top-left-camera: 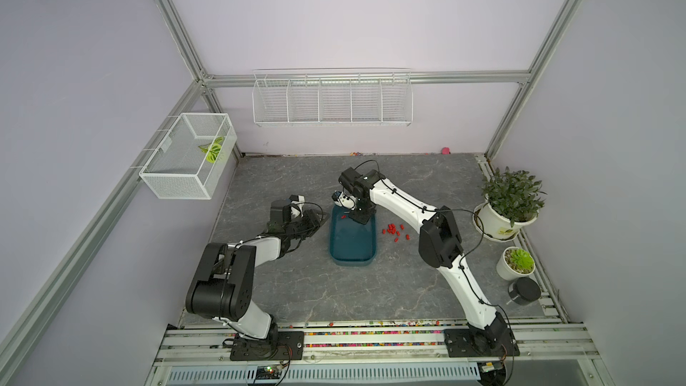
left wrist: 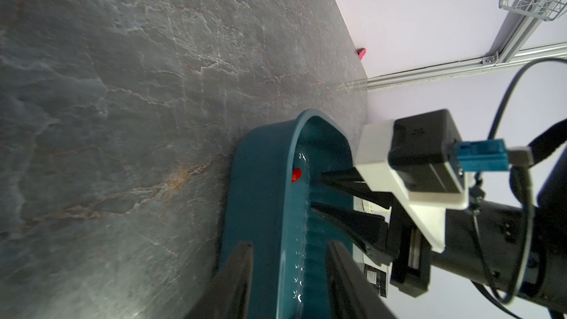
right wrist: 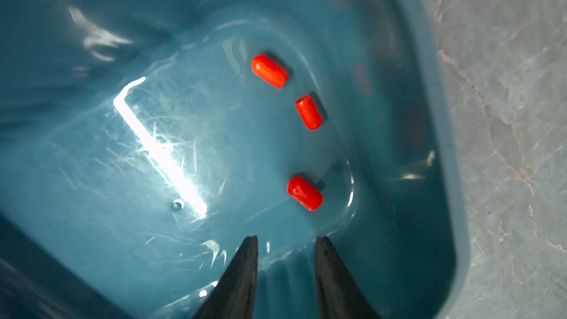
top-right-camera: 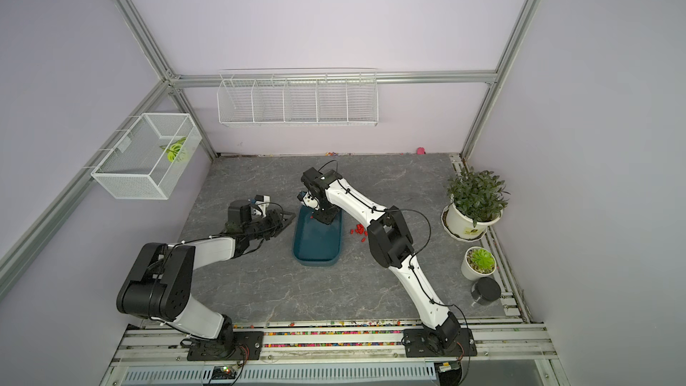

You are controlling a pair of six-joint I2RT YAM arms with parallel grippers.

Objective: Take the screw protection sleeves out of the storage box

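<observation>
The teal storage box stands in the middle of the table. Three red sleeves lie apart on its floor in the right wrist view: an upper sleeve, a middle sleeve and a lower sleeve. Over them hangs my right gripper, its fingers apart and nothing between them. At the box's left side, my left gripper has its blurred fingers to either side of the box rim; whether they press on it is unclear. Several removed sleeves lie in a loose group right of the box.
A large potted plant, a small succulent pot and a dark cup line the right edge. White wire baskets hang on the back wall. The table in front of the box is clear.
</observation>
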